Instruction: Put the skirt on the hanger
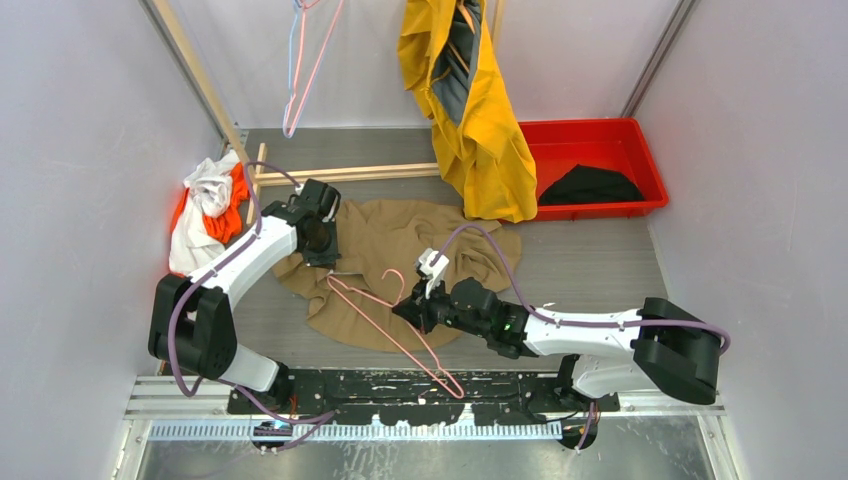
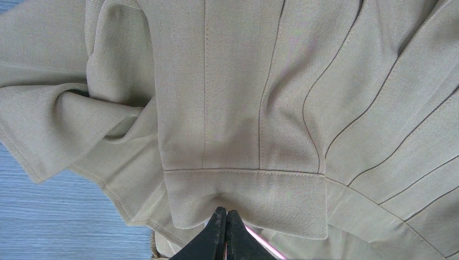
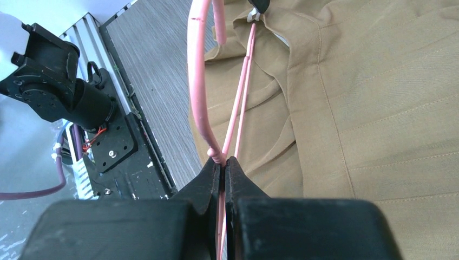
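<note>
A khaki skirt [image 1: 480,250] lies crumpled on the grey floor. My right gripper is shut on a pink hanger [image 3: 200,97], hook upward. In the top view the hanger's [image 1: 380,330] long bar runs diagonally over the skirt and past the front edge. Its far end reaches to my left gripper [image 1: 328,268], at the skirt's left part. In the left wrist view the left gripper is shut at the edge of a stitched fold, with a bit of pink bar behind it; whether cloth is between its fingertips is unclear.
A red bin [image 1: 640,190] with black cloth stands back right. A yellow garment [image 1: 490,160] hangs beside it. Spare hangers [image 1: 314,70] hang at the back. White and orange cloths [image 1: 200,240] lie at the left. Bare floor [image 1: 590,260] shows on the right.
</note>
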